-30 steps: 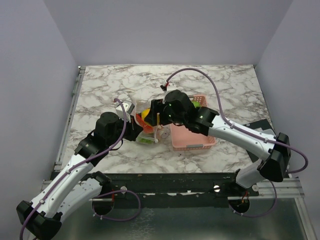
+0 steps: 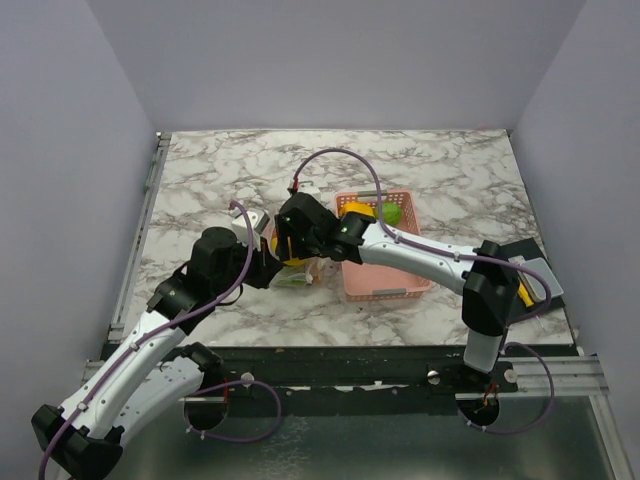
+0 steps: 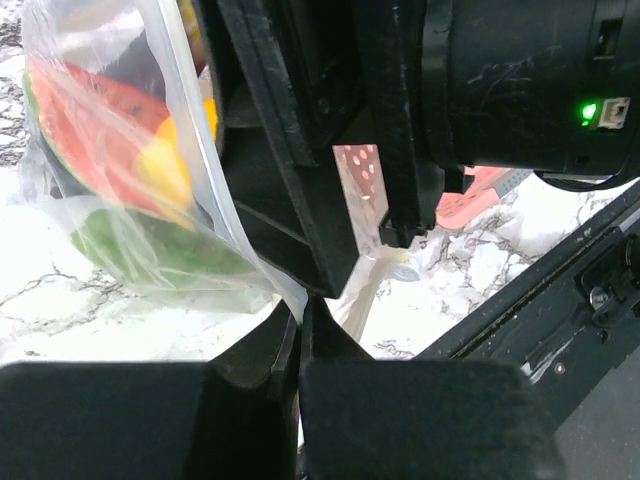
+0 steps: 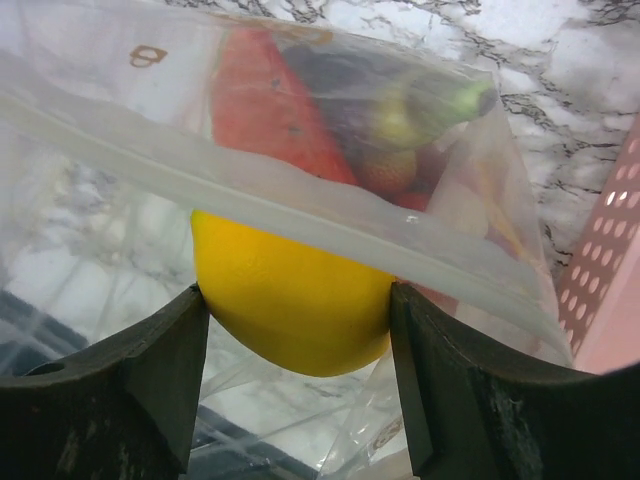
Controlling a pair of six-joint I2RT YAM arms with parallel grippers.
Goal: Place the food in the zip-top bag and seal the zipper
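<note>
In the left wrist view my left gripper is shut on the rim of the clear zip top bag (image 3: 110, 180). A watermelon slice (image 3: 95, 125) and something green (image 3: 160, 250) show through the film. My right gripper has gone in through the bag's mouth and is shut on a yellow fruit (image 4: 290, 300), perhaps a lemon. Beyond it, through the plastic, lie a red watermelon piece (image 4: 270, 105), a strawberry (image 4: 387, 172) and a dark eggplant or fig (image 4: 350, 90). From above, both arms hide much of the bag.
Right of the bag stands a pink basket (image 2: 385, 293) holding a yellow item (image 2: 357, 209) and a green item (image 2: 392, 213). A dark object with a grey pad (image 2: 540, 280) lies far right. The back of the marble table is clear.
My right gripper has moved left with the yellow fruit, from above the bag's opening to inside it. My left gripper has stayed at the rim.
</note>
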